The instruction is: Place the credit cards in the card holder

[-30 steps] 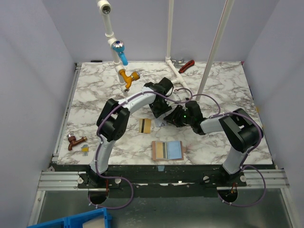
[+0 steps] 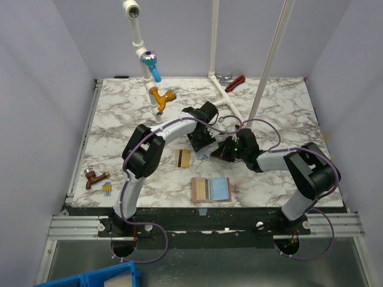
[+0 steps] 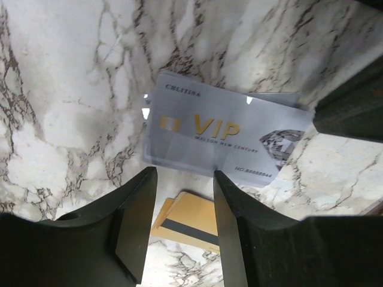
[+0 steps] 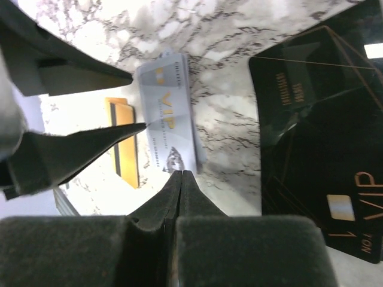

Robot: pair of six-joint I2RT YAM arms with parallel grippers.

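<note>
Silver VIP cards lie stacked on the marble, with gold cards beside them. My left gripper hangs over them, its two fingertips apart; whether anything is between them is unclear. My right gripper is shut at the silver cards' edge, with nothing visible between its tips. Black cards lie beside it in the right wrist view. The card holder, with gold and blue slots, lies at the table's front edge.
A white pipe frame with taps stands at the back. A copper tap lies at the left. The table is clear at back left and front right.
Since about a second ago my right arm has shifted slightly toward the front right in the top view. The left arm has moved very little.
</note>
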